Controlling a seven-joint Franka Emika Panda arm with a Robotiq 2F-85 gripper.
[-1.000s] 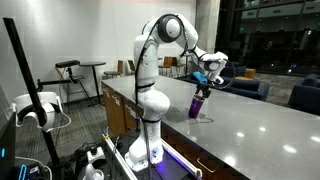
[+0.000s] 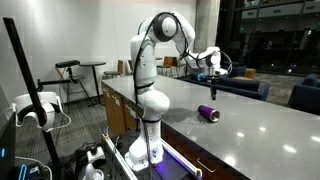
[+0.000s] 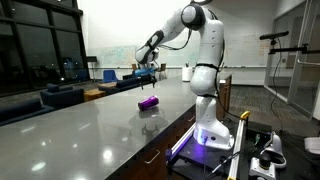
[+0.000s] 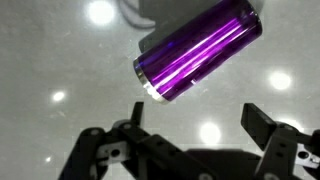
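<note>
A shiny purple cylinder (image 2: 208, 114) lies on its side on the grey table. Exterior view 2 has the cylinder (image 3: 148, 103) resting on the tabletop, touching nothing else. Above it, clear of its surface, hangs my gripper (image 2: 214, 82), with a gap showing below the fingers. In the wrist view the cylinder (image 4: 198, 47) lies diagonally, beyond the fingertips and toward the top of the picture. My gripper is open there, its two fingers wide apart with only bare table between them.
The table (image 3: 85, 145) is broad, glossy and bare around the cylinder. Chairs (image 2: 70, 72) and dark sofas (image 2: 240, 88) stand off in the background. Cables and equipment (image 2: 95, 155) sit beside the arm's base, away from the tabletop.
A second ago the cylinder stood upright at the gripper. About a second ago it was upright beneath it. Now it lies flat, and the gripper is clear above it.
</note>
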